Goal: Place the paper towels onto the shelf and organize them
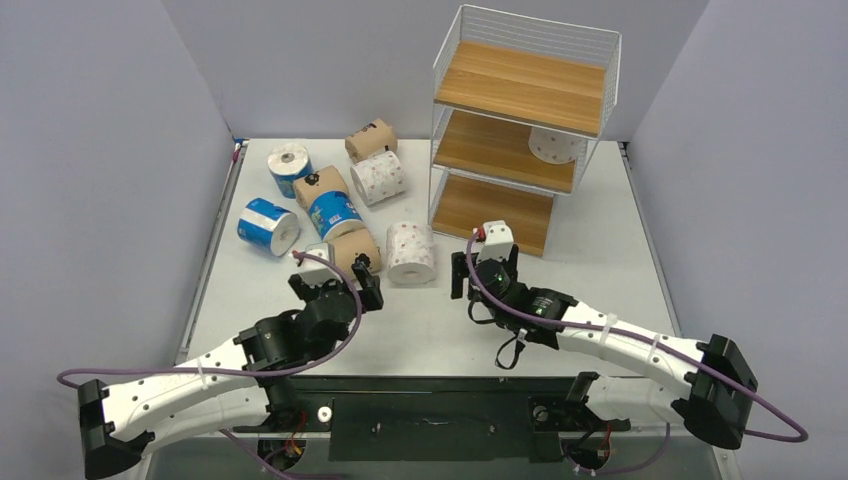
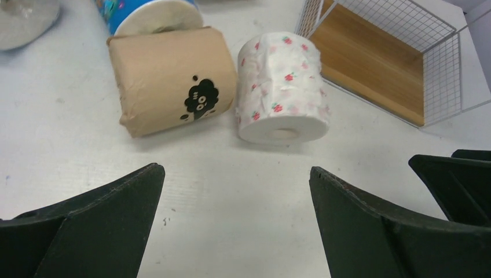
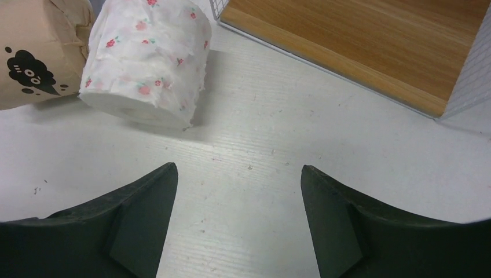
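A white floral roll (image 1: pixel 411 252) lies on the table between my two grippers, its end facing the front. My left gripper (image 1: pixel 335 285) is open and empty, in front of a brown roll (image 2: pixel 173 81) with a black cloud print, which lies against the floral one. My right gripper (image 1: pixel 484 275) stands apart to the floral roll's right; its fingers (image 3: pixel 145 214) are spread with bare table between them. On the shelf (image 1: pixel 520 85), another floral roll (image 1: pixel 553 145) sits at the right of the middle level. The top and bottom boards look bare where visible.
Further left and back are blue-wrapped rolls (image 1: pixel 268 226), brown rolls (image 1: pixel 371 140) and another floral roll (image 1: pixel 379 178), several lying close together. The table's front middle (image 1: pixel 420 335) is clear. Wire sides (image 1: pixel 613 80) bound the shelf.
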